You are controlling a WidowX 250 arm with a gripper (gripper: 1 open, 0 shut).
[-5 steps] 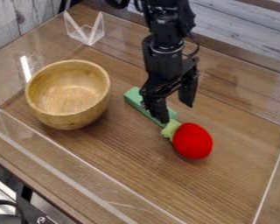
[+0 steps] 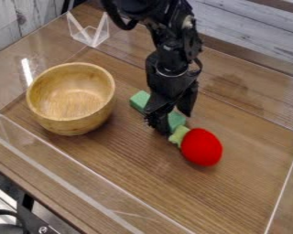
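My black gripper (image 2: 168, 119) reaches down from the top centre onto a green block (image 2: 140, 101), its fingertips low around the block's right part, open by the look of it, partly hidden. A red object (image 2: 201, 150) with a pale green top lies just to the lower right of the fingertips. A wooden bowl (image 2: 70, 97) sits on the left.
The wooden table (image 2: 124, 183) is clear at the front and right. A clear plastic object (image 2: 91, 27) stands at the back left, near the edge. A black cable lies at the lower left.
The gripper has come lower over the green block, and its fingers still look open. The bowl and red object look unmoved.
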